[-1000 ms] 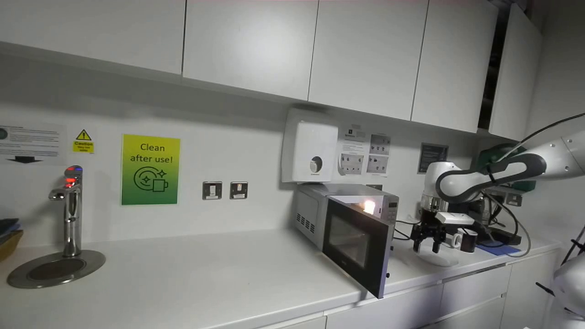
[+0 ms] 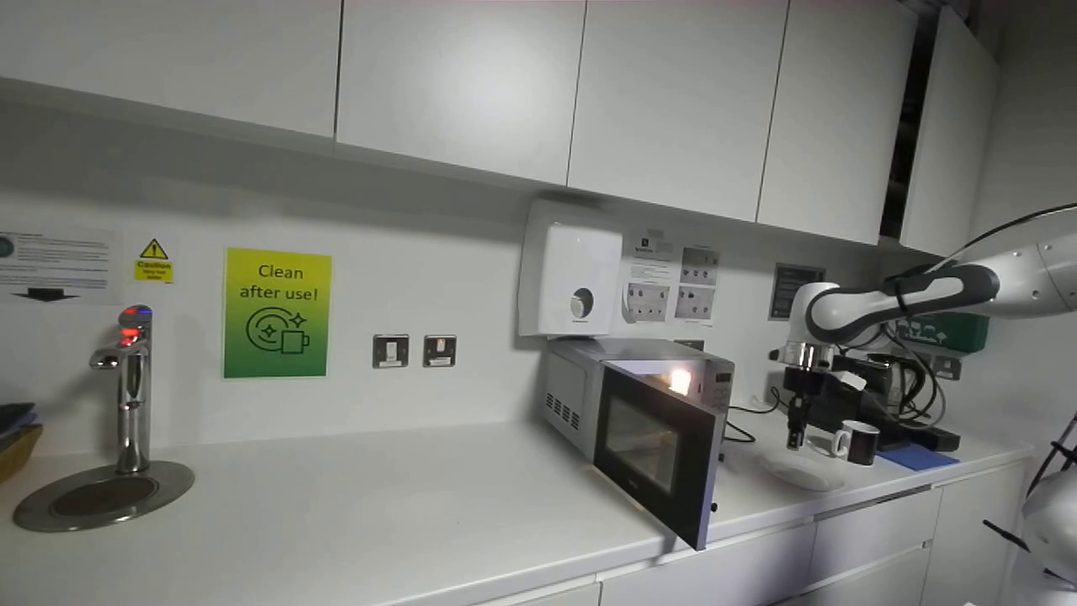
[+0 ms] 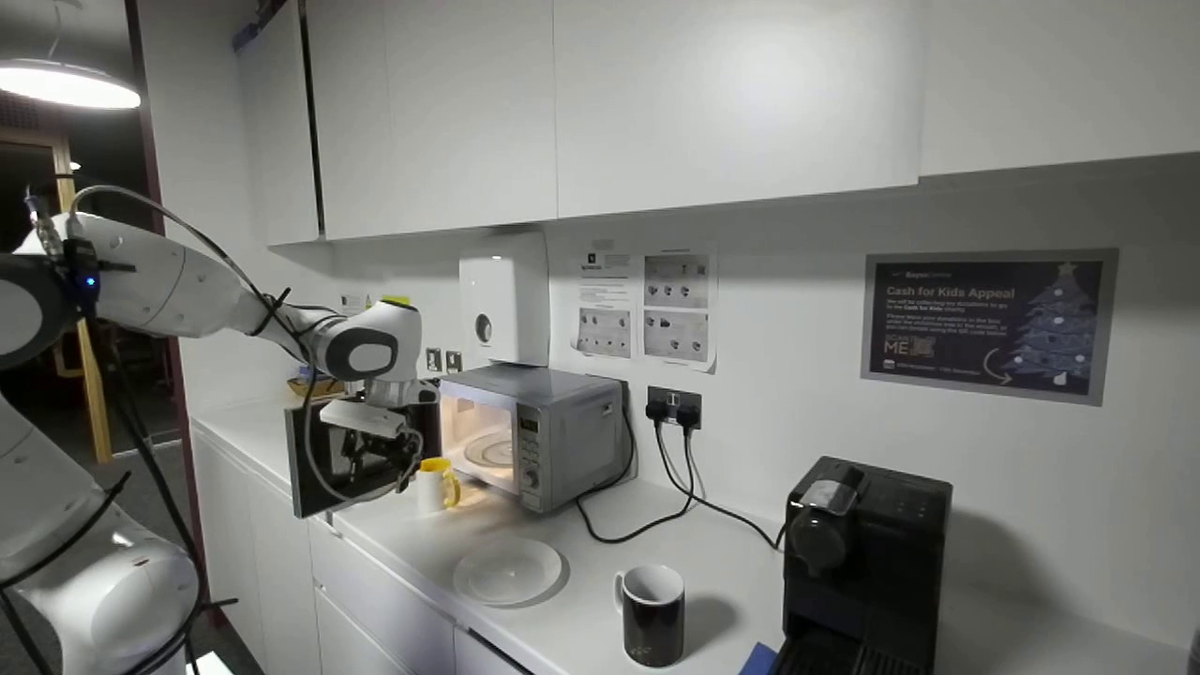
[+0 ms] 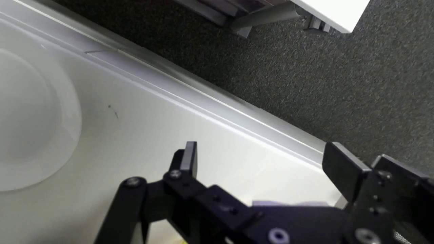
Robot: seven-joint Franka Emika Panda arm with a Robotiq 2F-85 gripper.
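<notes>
My gripper is open above the counter's front edge, nothing between its fingers. In exterior view 1 the gripper (image 2: 797, 439) points downward and appears side-on, with the plate (image 2: 803, 470) lower in the picture. The microwave (image 3: 568, 422) has its door (image 2: 656, 454) swung wide and its inside lit. In exterior view 2 a white mug with a yellow handle (image 3: 433, 487) stands on the counter in front of the microwave, close to my gripper (image 3: 377, 459). A black mug (image 3: 652, 619) stands beyond the plate (image 3: 508, 570). The plate (image 4: 28, 109) is empty.
A coffee machine (image 3: 866, 562) stands on the counter past the black mug, with a blue mat (image 2: 916, 456) nearby. Power cables (image 3: 641, 529) trail behind the microwave. Clear counter (image 2: 384, 505) stretches between microwave and tap (image 2: 131, 394).
My gripper has turned about its vertical axis, so exterior view 1 now shows it side-on instead of with both fingers spread. The wrist has risen slightly. Microwave, plate and black mug have stayed put.
</notes>
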